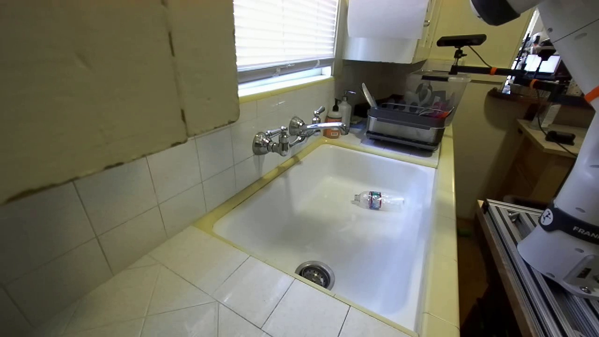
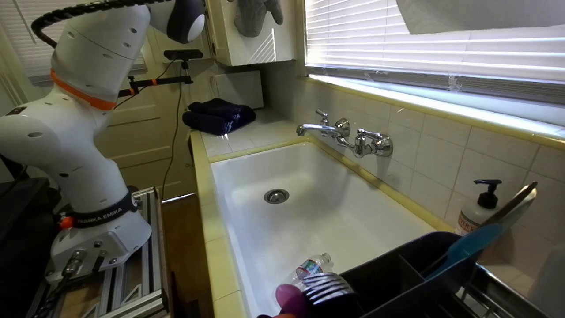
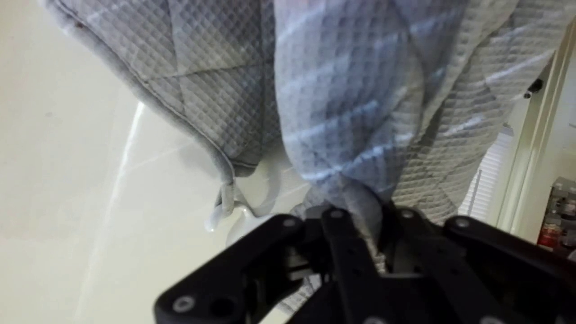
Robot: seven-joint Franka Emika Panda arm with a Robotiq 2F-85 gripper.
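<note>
In the wrist view my gripper is shut on a bunched fold of grey quilted cloth [image 3: 345,97]. The cloth spreads across the upper part of that view and has a waffle texture and a bound edge. Behind its lower left corner, a pale wall or cabinet surface and a white hook [image 3: 213,218] show. The gripper itself is out of frame in exterior view 1. In exterior view 2, a grey cloth [image 2: 251,16] hangs in front of the upper cabinet, cut off by the top edge; the fingers do not show there.
Below lies a white sink [image 1: 314,219] with a clear plastic bottle [image 1: 373,200] on its side. A chrome faucet [image 1: 314,128] juts from the tiled wall. A dish rack [image 1: 404,126] occupies the near counter, and a dark folded cloth [image 2: 220,116] the other. In exterior view 2, the far tiled counter has a dark folded cloth on it.
</note>
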